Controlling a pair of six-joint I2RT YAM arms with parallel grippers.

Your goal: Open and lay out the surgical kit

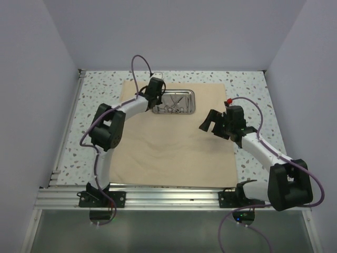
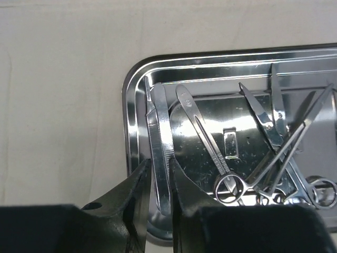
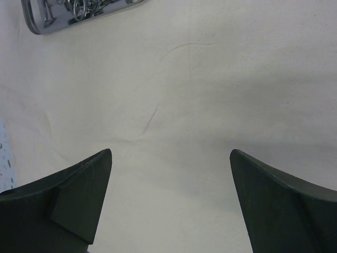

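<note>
The metal tray (image 1: 194,102) lies on the cloth at the back, its instruments inside. Over its left end hangs my left gripper (image 1: 159,100). In the left wrist view, a slim silver handle (image 2: 158,176) and a second flat instrument (image 2: 162,116) lie side by side along the tray's left wall. My left fingertips stand part open, one on each side of this pair; whether they touch it, I cannot tell. Tweezers (image 2: 196,116) lie just right of them. Ring-handled instruments (image 2: 295,142) cross farther right. My right gripper is wide open and empty above bare cloth.
Beige cloth (image 1: 168,153) covers most of the table, clear in front of the tray. Speckled tabletop (image 1: 253,95) shows at both sides. The tray's raised rim (image 2: 129,116) runs close to my left fingers.
</note>
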